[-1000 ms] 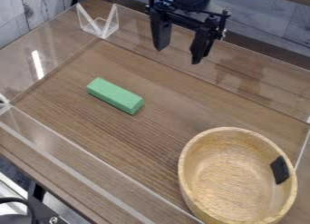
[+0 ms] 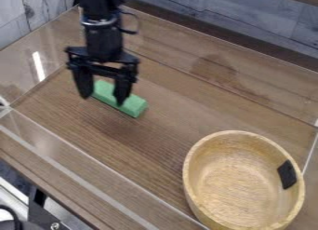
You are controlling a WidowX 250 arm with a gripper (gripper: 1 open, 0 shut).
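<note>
My gripper (image 2: 102, 87) hangs low at the left, dark and blurred, its fingers spread open over the green block (image 2: 122, 102). The block lies tilted on the wooden table, partly hidden behind the fingers at its upper left end. Whether the fingers touch it cannot be told.
A round beige bin (image 2: 244, 141) with a dark patch on its rim stands at the lower right. The middle and upper right of the wooden table (image 2: 211, 66) are clear. The table's edge runs along the left.
My gripper has come down and to the left from the upper middle to the green block. The block and the bin look unmoved.
</note>
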